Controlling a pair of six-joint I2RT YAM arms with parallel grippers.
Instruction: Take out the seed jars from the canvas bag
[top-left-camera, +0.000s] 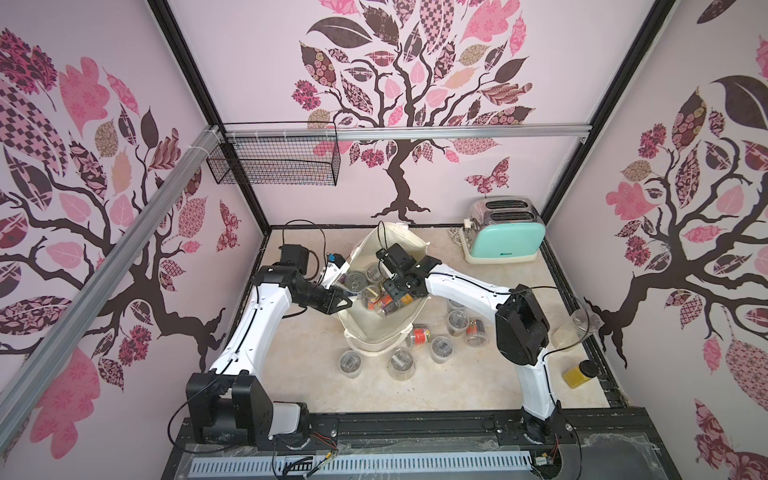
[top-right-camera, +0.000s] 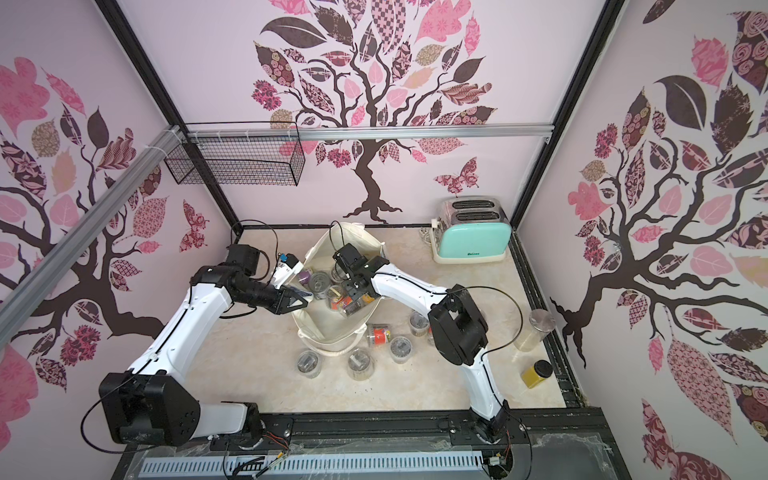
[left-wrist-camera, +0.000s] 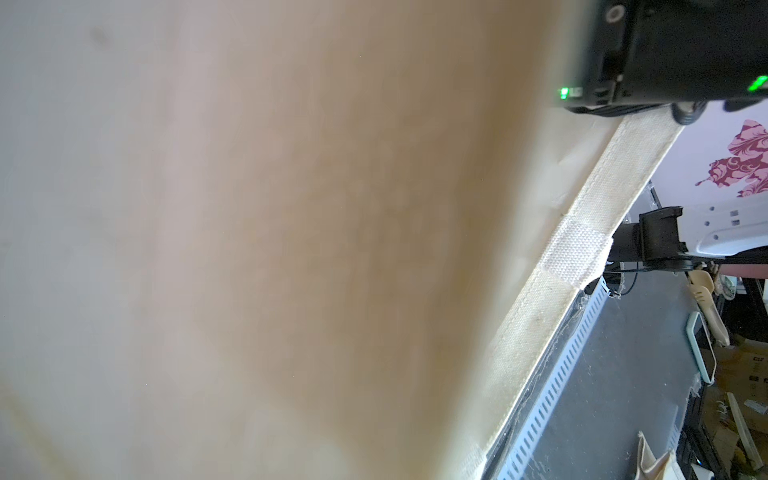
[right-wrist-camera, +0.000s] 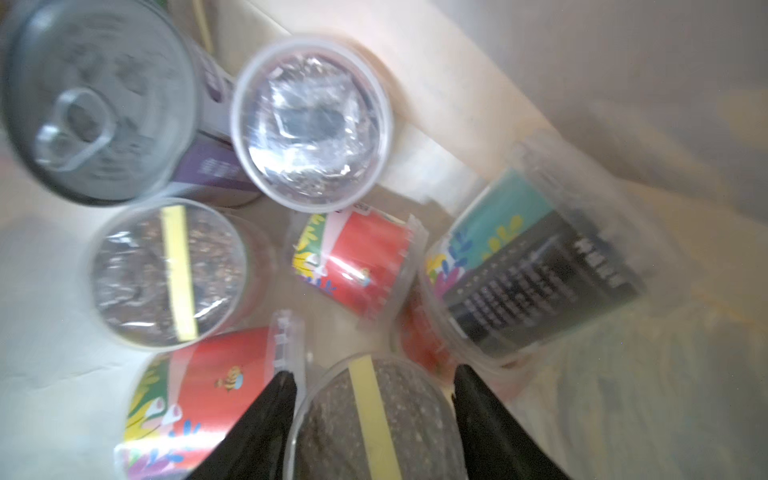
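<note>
The cream canvas bag (top-left-camera: 366, 326) stands at the table's centre, with several seed jars and cans (right-wrist-camera: 96, 112) inside. In the right wrist view my right gripper is shut on a clear seed jar (right-wrist-camera: 344, 432) with a yellow strip on top, deep in the bag among jars with red and teal labels. My left gripper (top-left-camera: 336, 297) is at the bag's left edge; its fingers are not clear in the top views, and the left wrist view shows mostly blurred canvas.
Several jars (top-left-camera: 401, 365) stand outside the bag along its front and right. A mint toaster (top-left-camera: 502, 236) is at the back right, a yellow jar (top-right-camera: 534, 376) at the front right. A wire basket (top-left-camera: 272, 160) hangs on the rail at back left.
</note>
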